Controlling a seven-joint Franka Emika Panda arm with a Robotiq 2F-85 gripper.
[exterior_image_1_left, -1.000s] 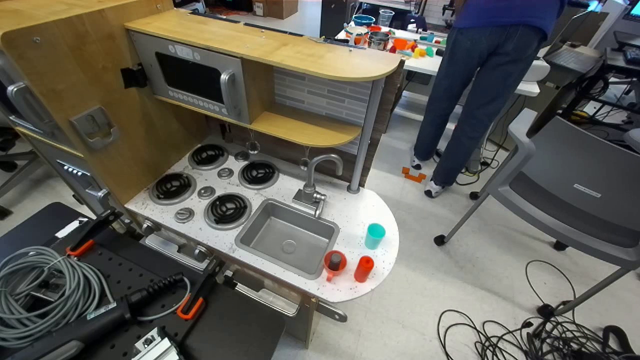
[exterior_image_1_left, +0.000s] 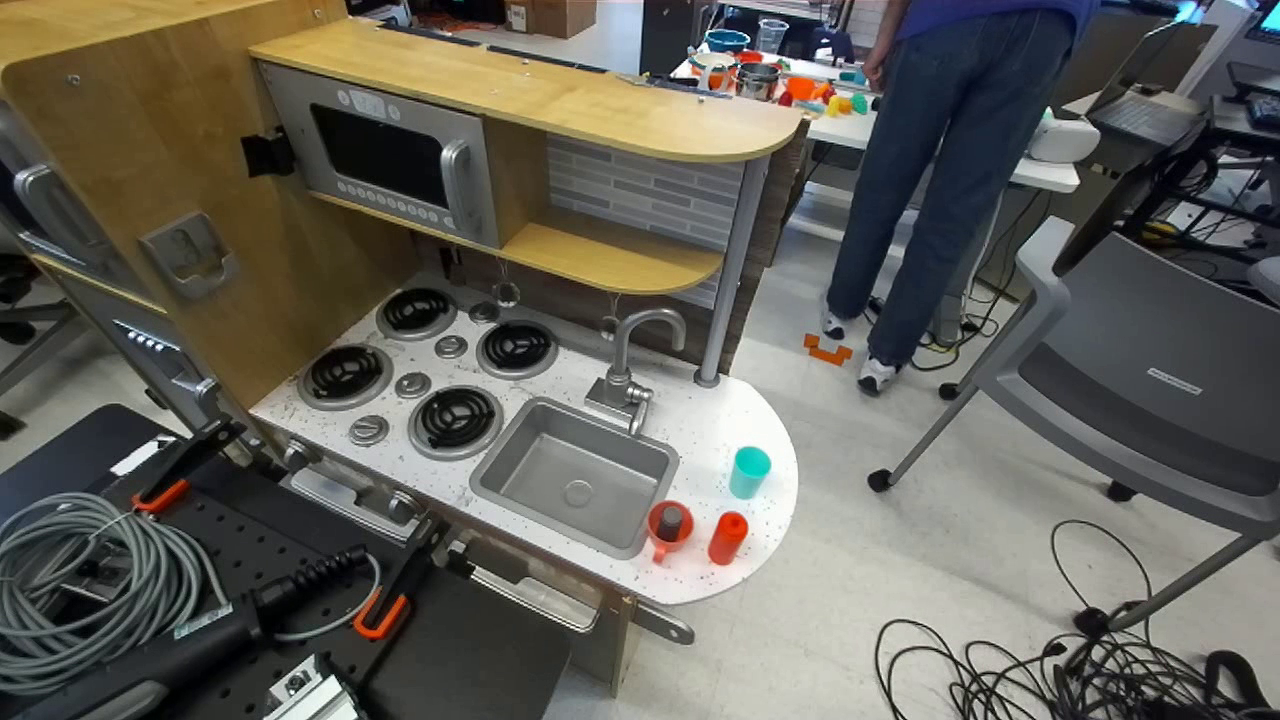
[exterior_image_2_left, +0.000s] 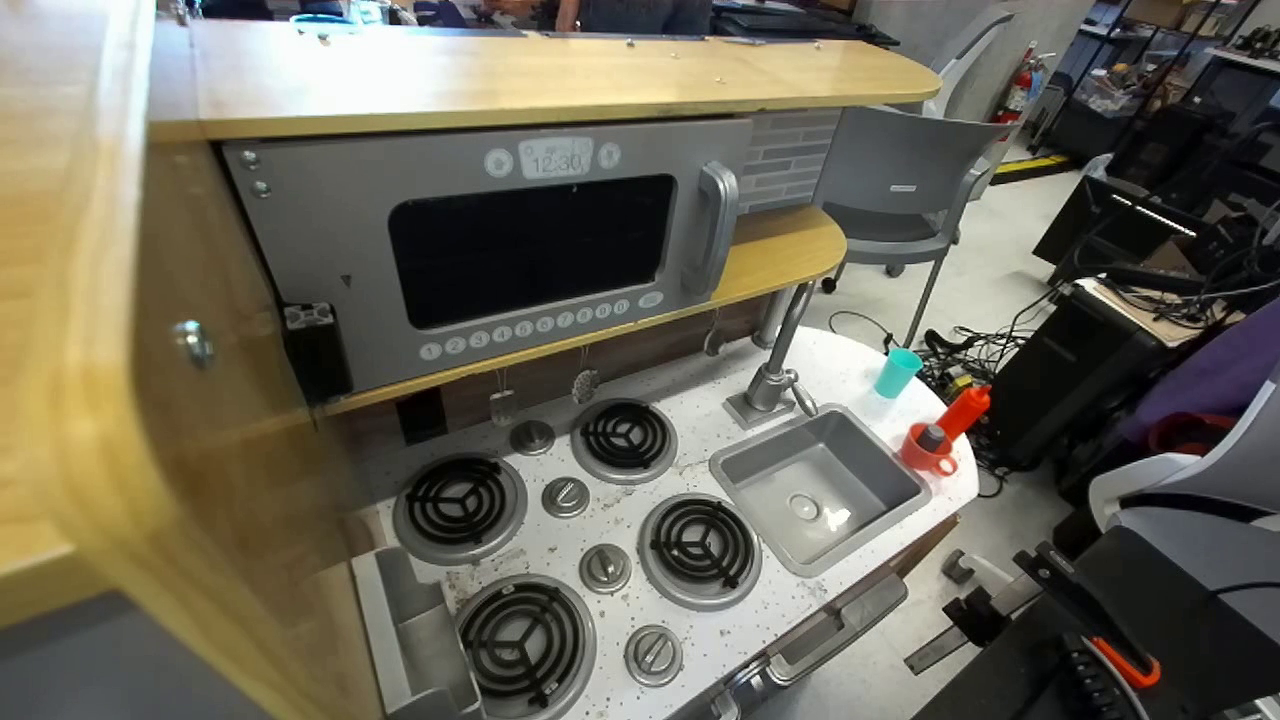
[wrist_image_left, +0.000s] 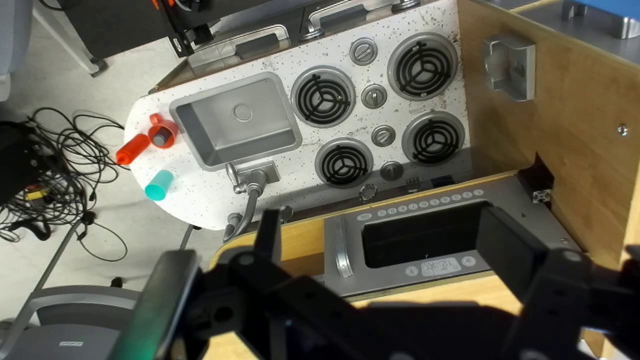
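In the wrist view my gripper stands open, its dark fingers far apart with nothing between them, high over the toy kitchen. A teal cup (exterior_image_1_left: 749, 473) is upright near the rounded end of the white counter (exterior_image_1_left: 708, 422). Closer to the front edge is a red bottle (exterior_image_1_left: 727, 538). Beside it, at the sink's corner, sits a red mug (exterior_image_1_left: 669, 526) with a dark object (exterior_image_1_left: 669, 521) inside. The grey sink (exterior_image_1_left: 573, 475) is empty. Neither exterior view shows the gripper.
Several black burners (exterior_image_1_left: 456, 418) and grey knobs cover the counter's other half; they are bare. A faucet (exterior_image_1_left: 619, 360) rises behind the sink. Above hang the closed microwave (exterior_image_2_left: 534, 246) and a wooden shelf (exterior_image_2_left: 786, 250). A wooden side wall (wrist_image_left: 564, 108) bounds the stove.
The person in the background has shifted slightly. Nothing on the counter has moved.
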